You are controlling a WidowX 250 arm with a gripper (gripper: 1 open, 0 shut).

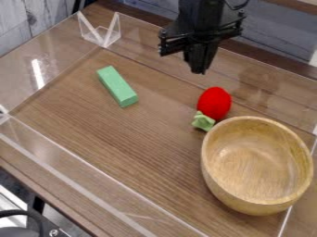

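My gripper (198,43) hangs at the top centre over bare table, its black fingers pointing down; how far apart they are is hard to make out. Below it to the right lies a red oval object (213,102) with a small green part (202,120) at its lower end. A green block (117,85) lies flat at the left. A large tan bowl (254,202) fills the lower right.
A clear plastic V-shaped piece (95,31) stands at the top left, with a dark cable at the lower left edge. The middle and lower left of the wooden table are clear.
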